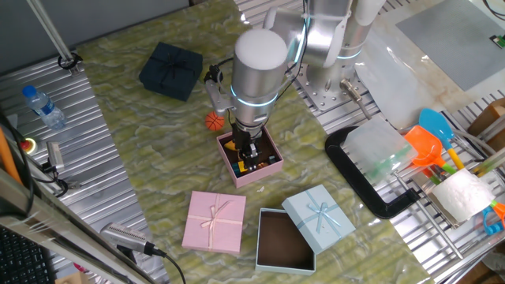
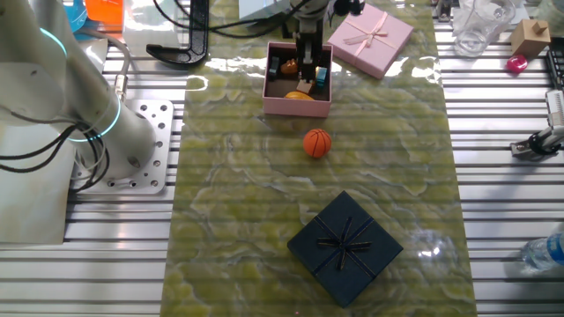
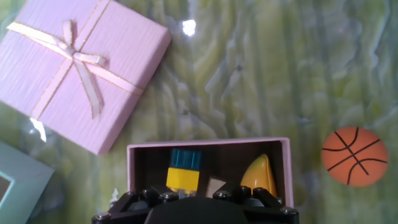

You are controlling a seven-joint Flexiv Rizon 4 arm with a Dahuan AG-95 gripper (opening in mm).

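My gripper (image 1: 251,162) points down into the open pink box (image 1: 225,164), over the toys in it. In the wrist view the fingertips of my gripper stand apart, so it looks open; their lower ends are partly hidden. Ahead of the left finger lies a yellow block (image 3: 182,179) with a dark teal block (image 3: 186,158) against it. A pale wooden block (image 3: 214,185) shows by the right finger, and a yellow-orange curved piece (image 3: 259,175) lies at the box's right side. Outside the box rests an orange basketball (image 3: 354,156).
A pink lid with a bow (image 1: 213,222) lies near the box. Beside it are an open light-blue box (image 1: 264,262) and its lid (image 1: 319,218), leaning over its edge. A dark gift box (image 2: 345,249) sits at the other end. A black clamp (image 1: 357,177) lines the table's edge.
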